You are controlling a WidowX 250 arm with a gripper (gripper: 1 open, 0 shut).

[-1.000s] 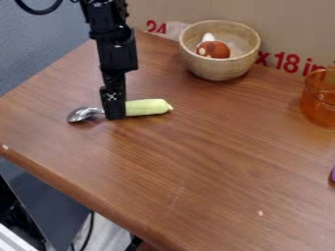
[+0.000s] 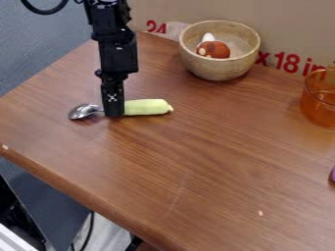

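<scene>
The black gripper [image 2: 113, 106] reaches down to the table at the upper left, its tip over a spoon [image 2: 82, 112] with a pale yellow-green handle [image 2: 149, 107]. The spoon lies flat with its metal head to the left of the gripper and the handle to the right. The fingertips cover the part between head and handle; whether they are closed on it is hard to tell.
A beige bowl [image 2: 202, 60] holding brown and white items stands at the back. An orange transparent container [image 2: 318, 107] is at the right edge, with a small purple item [image 2: 331, 175] below it. The table's middle and front [image 2: 197, 176] are clear.
The gripper has shifted very slightly at the spoon, and the spoon with it; everything else looks unmoved.
</scene>
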